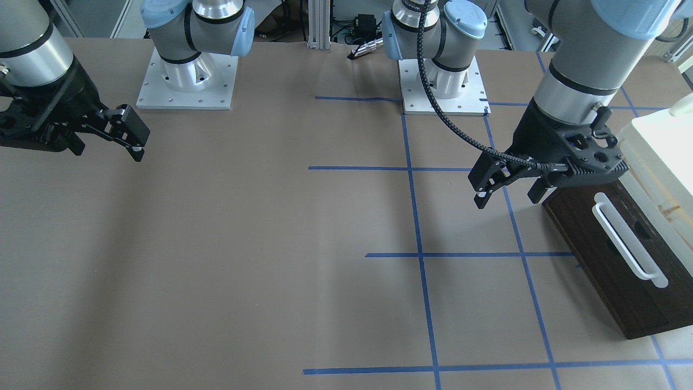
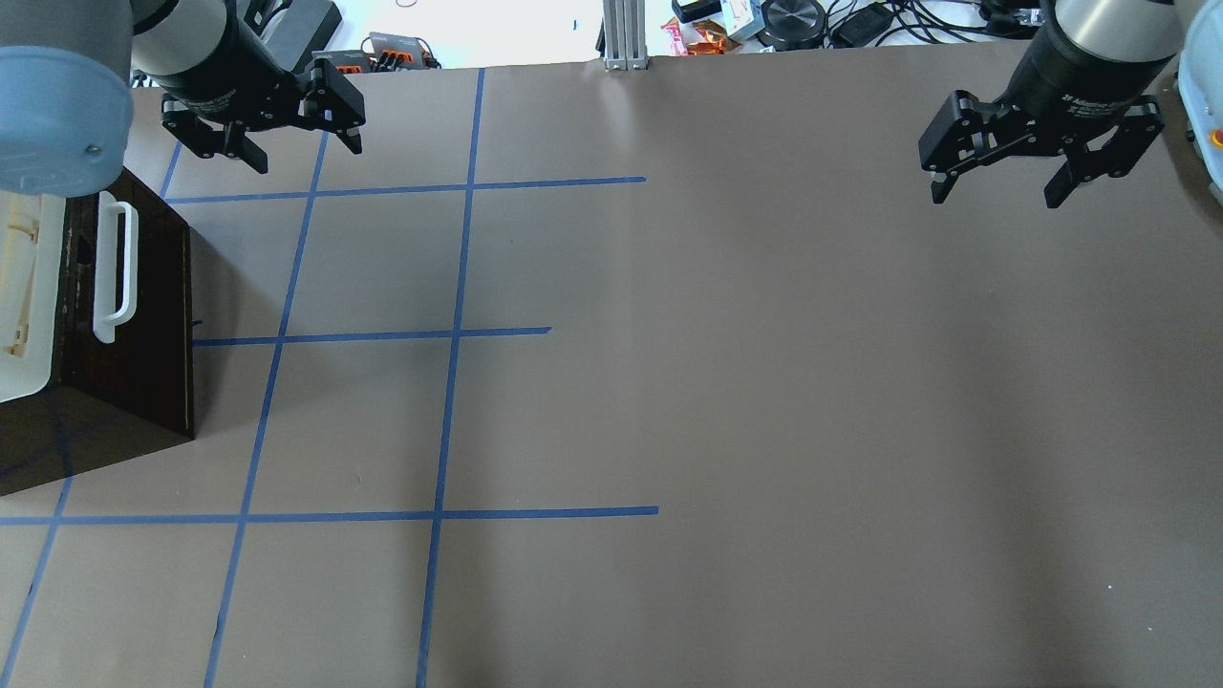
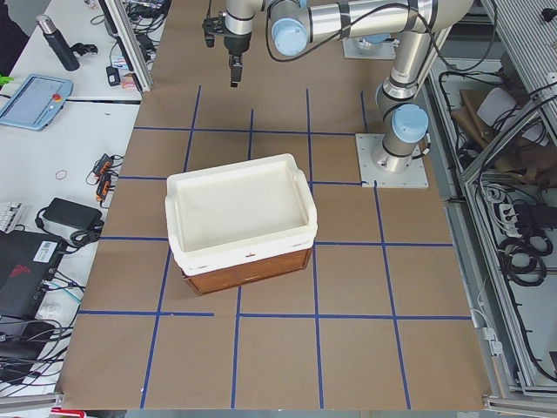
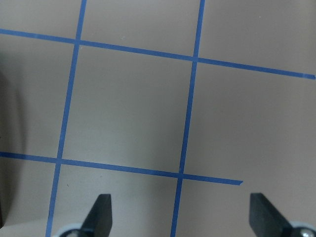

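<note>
My gripper [image 1: 508,189] hangs above the blue-taped grid floor, beside a dark wooden box [image 1: 617,273] with a white handle [image 1: 627,240] and a white top. In the top view the gripper [image 2: 307,142] is above and right of that box [image 2: 138,367]. In the left wrist view its two fingers [image 4: 266,217] stand wide apart at the lower corners, with only bare taped floor between them. In the left view a white lidless tray or top [image 3: 241,209] sits on the wooden body.
A second arm [image 2: 1043,138] with a black gripper hangs over the plain, untaped side of the table. The two arms' bases [image 1: 185,91] stand along the table's edge. The middle of the table is clear.
</note>
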